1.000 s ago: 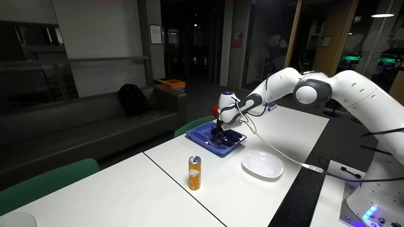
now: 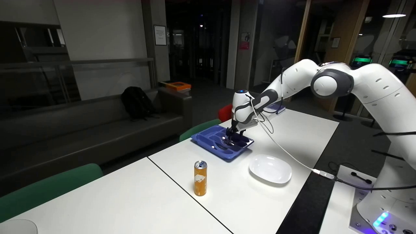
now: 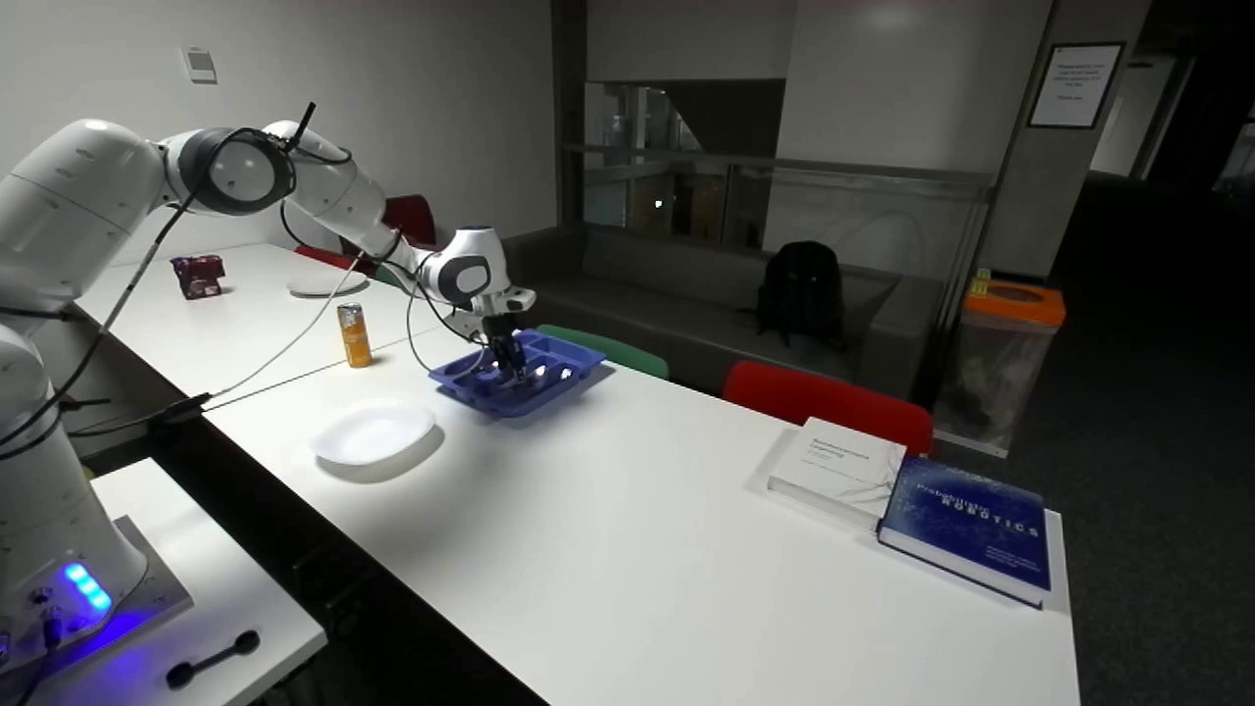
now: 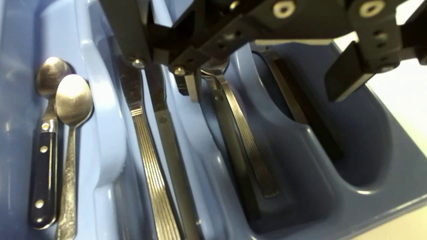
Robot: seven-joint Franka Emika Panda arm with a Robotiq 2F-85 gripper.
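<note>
A blue cutlery tray [image 2: 227, 156] sits on the white table, and my gripper is over it with its fingers wide apart. Nothing is held between the fingers. In the wrist view, two spoons [image 4: 73, 100] lie in the left compartment and two knives [image 4: 154, 168] in the one beside it. Two utensils with long handles [image 4: 250, 148] lie in the third compartment, their upper ends partly hidden behind the left finger [image 4: 193, 86]. A dark item [image 4: 298, 102] rests in the right compartment, below and left of the right finger [image 4: 346, 74].
A white plate [image 2: 270, 169] and an orange can [image 2: 200, 179] stand near the tray. Two books [image 3: 965, 524] lie at the table's far end in exterior view 2. Bare table stretches between plate and books. A white cable [image 2: 282, 149] hangs from the arm.
In exterior view 1, my gripper has risen and shifted right over the tray. The tray, plate and can stay where they were.
</note>
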